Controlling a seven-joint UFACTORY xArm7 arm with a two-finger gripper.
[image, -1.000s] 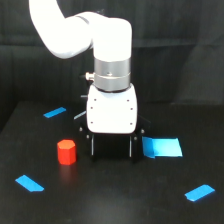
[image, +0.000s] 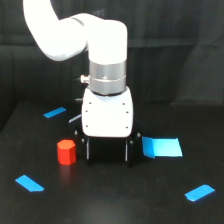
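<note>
A red block (image: 66, 151) with a roughly six-sided outline rests on the dark table left of centre. My gripper (image: 108, 157), below a white hand, points down to the right of the block and apart from it. Its dark fingers are hard to make out against the table, but they look spread wide. Nothing shows between them.
Blue tape strips mark the table at far left (image: 55, 112), front left (image: 29, 183) and front right (image: 200, 192). A larger light-blue patch (image: 165, 147) lies right of the hand. Dark bare table (image: 110, 195) fills the front middle.
The arm and gripper have shifted a little to the left, toward the red block, and slightly lower in the picture. The block and blue pieces have stayed put.
</note>
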